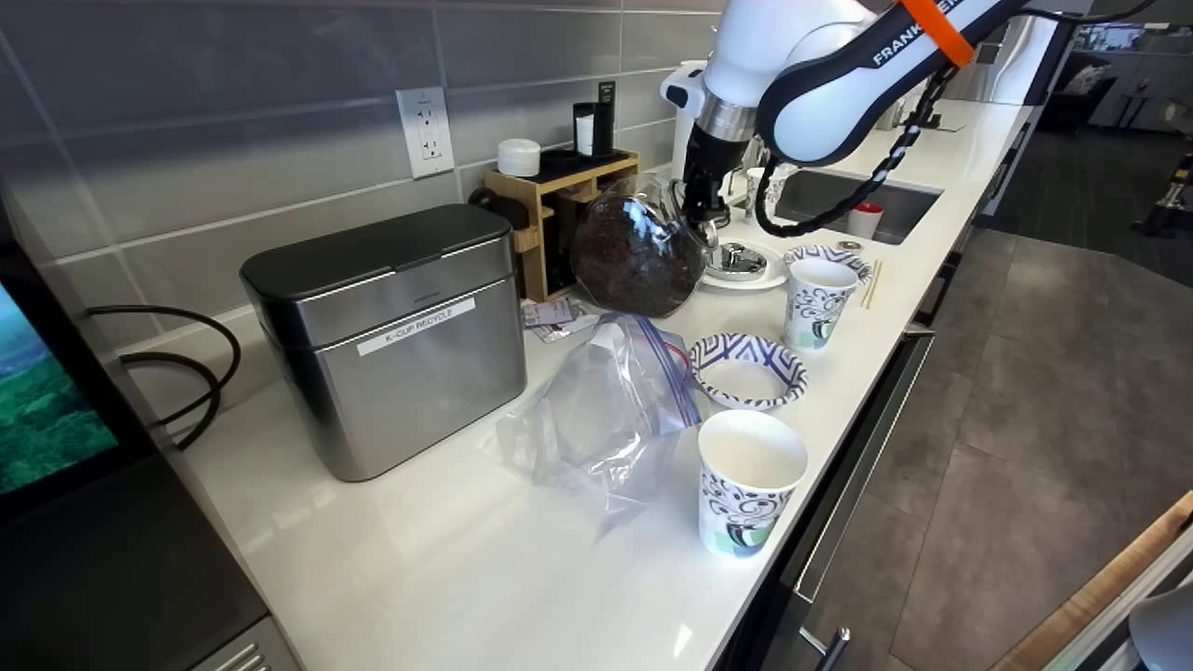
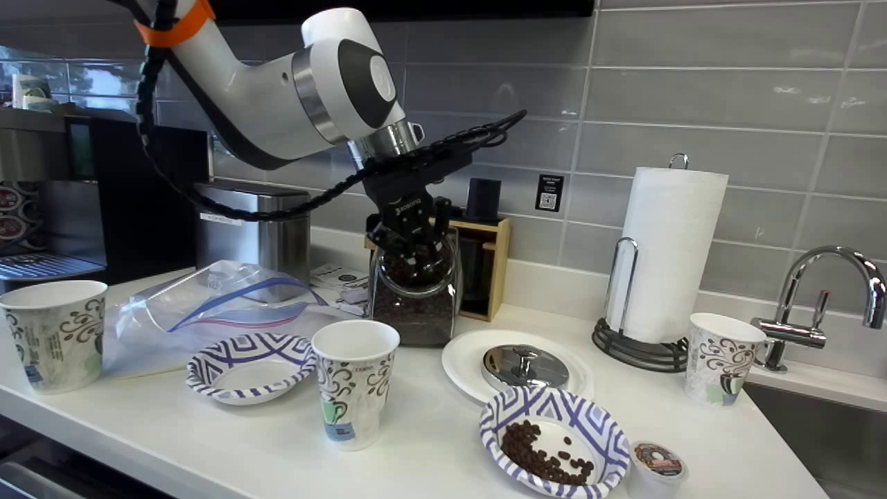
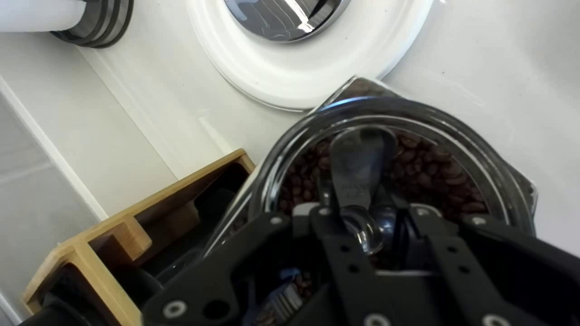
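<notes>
A glass jar of coffee beans [image 1: 638, 255] stands on the counter beside a wooden organizer, its lid off. In exterior view 2, my gripper [image 2: 416, 254] points down at the jar's mouth, its tips partly hidden there. From the wrist view, my gripper is shut on a shiny metal scoop [image 3: 356, 168], whose flat part lies over the beans [image 3: 435, 176] within the round opening. How deep the scoop sits is hard to tell. A patterned paper bowl [image 2: 553, 453] at the front holds some beans; another patterned bowl [image 2: 249, 371] looks empty.
The chrome lid [image 2: 525, 366] rests on a white plate [image 2: 466, 366] right of the jar. Paper cups [image 2: 353, 382], a plastic bag [image 1: 615, 391] and a steel bin [image 1: 391, 335] stand around. The wooden organizer [image 3: 100, 271] is close beside the jar. A sink [image 1: 923, 207] lies beyond.
</notes>
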